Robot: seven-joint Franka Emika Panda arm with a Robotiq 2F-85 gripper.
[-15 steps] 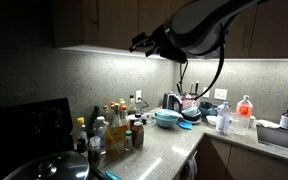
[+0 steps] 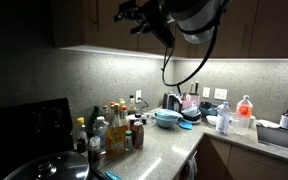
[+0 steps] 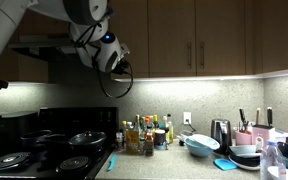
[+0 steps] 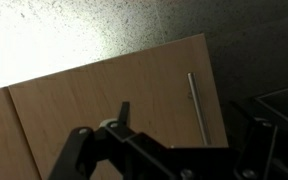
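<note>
My gripper [image 2: 130, 14] is raised high in front of the upper cabinets, well above the counter. In the wrist view the gripper is open, its dark fingers spread apart with nothing held. Beyond them is a wooden cabinet door [image 4: 94, 100] with a slim metal handle [image 4: 197, 108], which appears in line with the gap; how far off it is I cannot tell. From the other side, the gripper [image 3: 117, 62] is beside the upper cabinet doors [image 3: 166, 45], left of their handles. Whether it touches the cabinet is unclear.
Several bottles [image 3: 149, 132] crowd the counter below. A black stove [image 3: 44, 145] with pans is to the left. Blue bowls [image 3: 198, 144], a silver appliance [image 3: 221, 131] and a knife block stand to the right. A cable loops beneath the arm.
Over the last second the arm and gripper have risen from just under the cabinet's bottom edge to in front of its doors. Since about a second ago the gripper has moved higher.
</note>
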